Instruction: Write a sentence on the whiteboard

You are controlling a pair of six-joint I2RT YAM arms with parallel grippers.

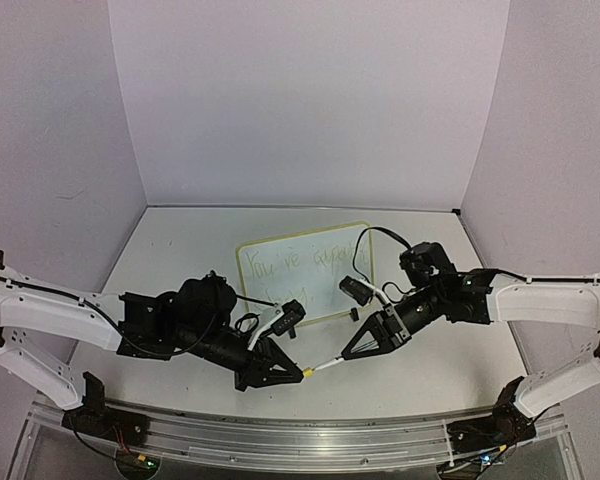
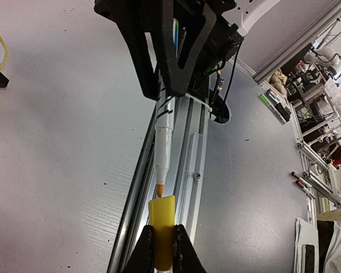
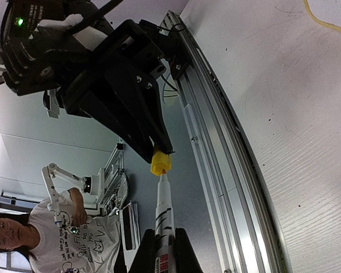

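Observation:
The whiteboard (image 1: 280,285), edged in yellow, lies tilted on the table behind the arms. Faint yellow handwriting runs across it, partly covered by the arms. In front of it, my left gripper (image 1: 300,377) is shut on a yellow cap (image 2: 163,230). My right gripper (image 1: 344,354) is shut on a white marker (image 3: 164,207) with an orange tip (image 2: 159,190). In the left wrist view that tip is at the cap's open end; in the right wrist view it seems to touch the cap's rim. Most of the marker's body is outside the cap.
A metal rail (image 1: 310,440) runs along the table's front edge, close below both grippers. Bare table (image 1: 180,240) lies left of the board. Beyond the rail, pens (image 2: 275,105) and a person (image 3: 74,233) are visible.

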